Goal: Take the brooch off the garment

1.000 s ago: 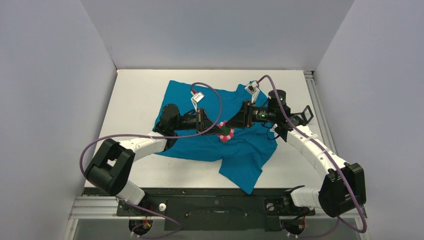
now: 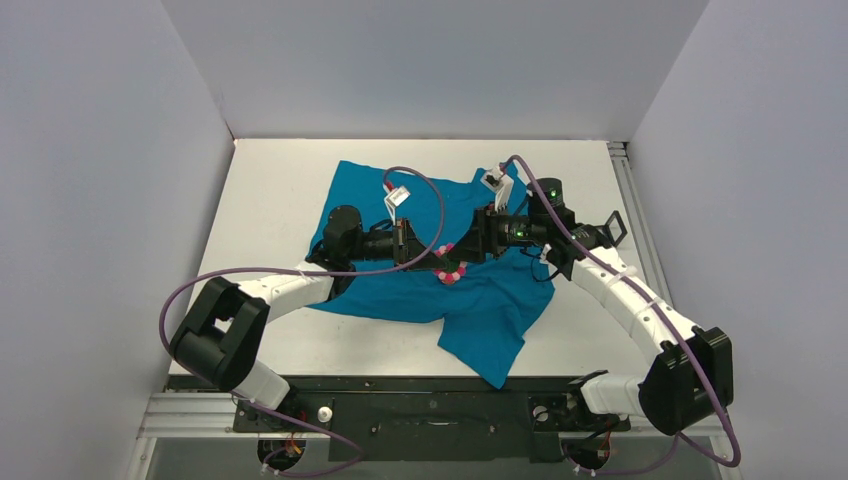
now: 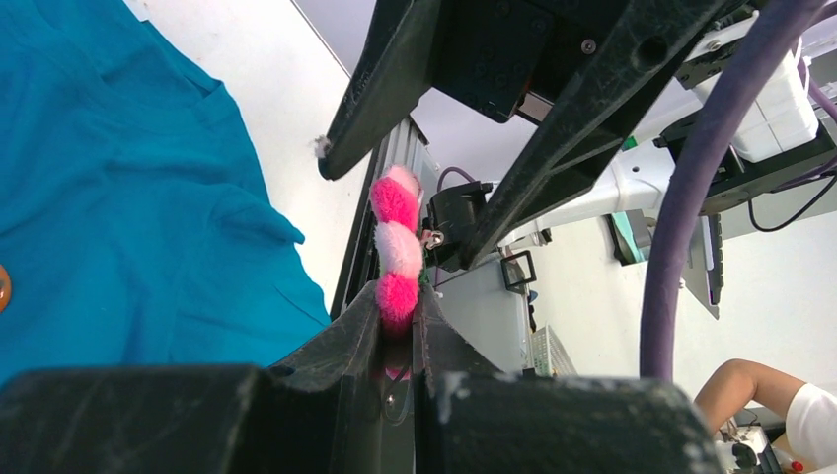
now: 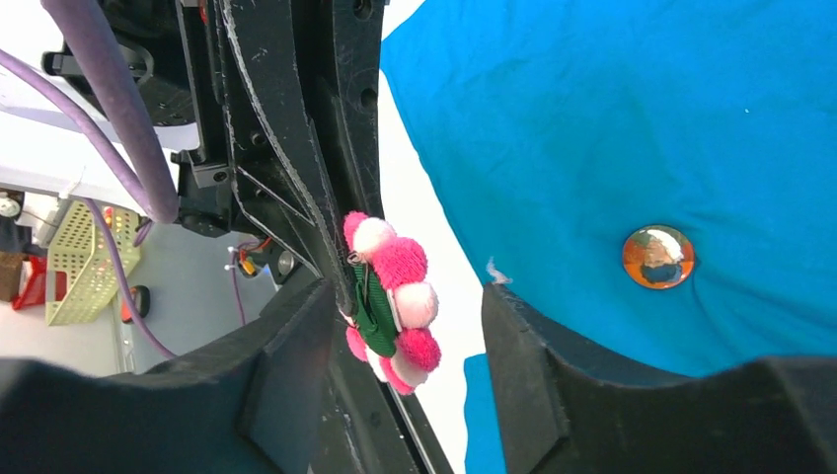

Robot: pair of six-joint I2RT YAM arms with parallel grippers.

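Observation:
A fuzzy pink-and-white brooch (image 4: 415,301) with green backing (image 4: 373,308) is held edge-on by my left gripper, which is shut on it. In the top view the brooch (image 2: 452,276) appears over the blue garment (image 2: 390,290), partly covered by the grippers. My right gripper stands open close by. Its fingers (image 3: 345,128) appear on either side of the brooch in the left wrist view; whether they surround it in depth I cannot tell. A round picture badge (image 4: 658,257) lies on the garment, apart from the held brooch.
A wisp of white fluff clings to one right fingertip (image 4: 498,286). Bare white table (image 2: 280,190) surrounds the garment, with clear room at left and right. Purple cables (image 2: 240,270) loop along both arms. The two grippers are very close together.
My right gripper has shifted slightly and turned at the wrist, near the brooch. The left arm and garment look unmoved; the brooch appears slightly turned.

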